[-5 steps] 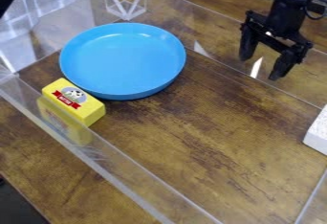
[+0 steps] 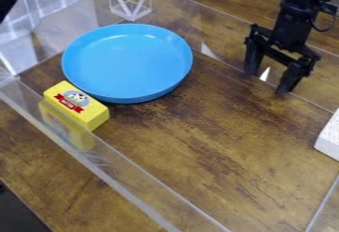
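Observation:
My black gripper (image 2: 279, 59) is at the upper right of the camera view, low over the wooden surface beside a clear plastic strip, with its fingers apart and open. A blue round plate (image 2: 127, 59) lies left of it, and a yellow box (image 2: 74, 103) with a printed label sits at the lower left.
A white object (image 2: 327, 143) lies at the right edge, partly out of view. A dark blue object is cut off at the top. Clear plastic edges run along the left and right. The wooden middle and bottom are otherwise clear.
My gripper has moved downward slightly over the last second. The plate, the yellow box and the white object stay where they were.

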